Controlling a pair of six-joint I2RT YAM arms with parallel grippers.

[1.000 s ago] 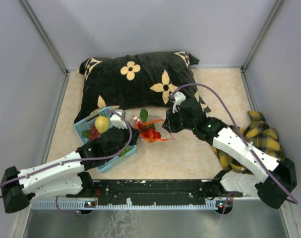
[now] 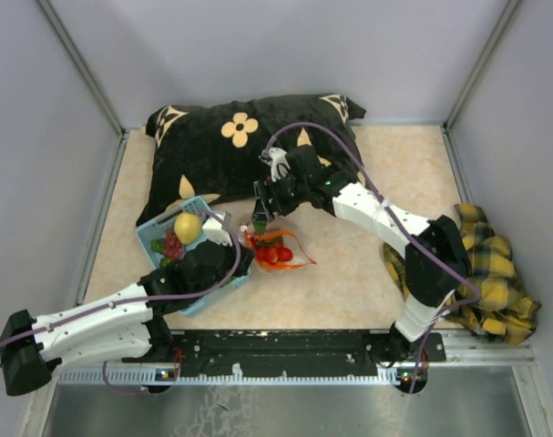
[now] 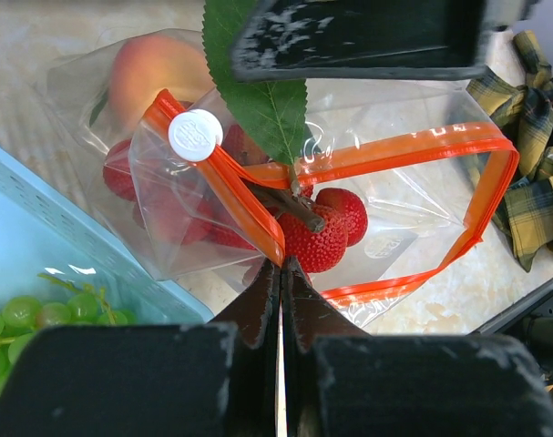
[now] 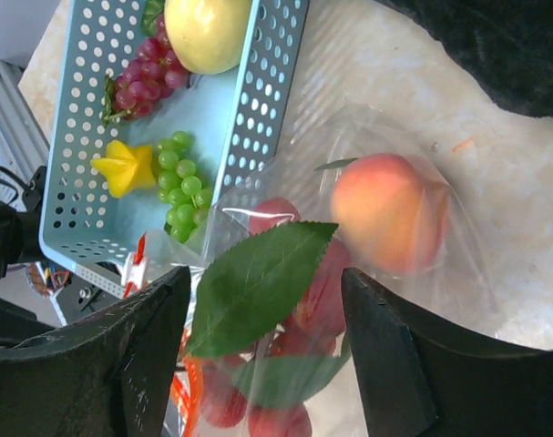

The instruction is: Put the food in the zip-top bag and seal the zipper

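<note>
The clear zip top bag [image 3: 422, 218] lies on its side, its orange zipper [image 3: 394, 150] gaping wide. Inside are knobbly red fruits [image 3: 317, 238] and a peach [image 3: 158, 77]; a stem with a green leaf [image 3: 258, 114] sticks out of the mouth. At the zipper's near edge, by the white slider [image 3: 195, 135], my left gripper is shut with the orange strip pinched at its tips. My right gripper is open over the bag, its fingers on either side of the leaf [image 4: 262, 282]; whether they touch it I cannot tell.
A blue basket [image 2: 203, 305] left of the bag holds red grapes [image 4: 148, 77], green grapes [image 4: 180, 187], a star fruit [image 4: 126, 168] and a yellow fruit [image 2: 187, 228]. Behind lies a dark cushion [image 2: 212, 146]; a checkered cloth [image 2: 495, 282] is at right. Table right of the bag is clear.
My right gripper has swung left from beside the bag to above the leaf, opening its fingers. The left gripper and bag have shifted slightly left.
</note>
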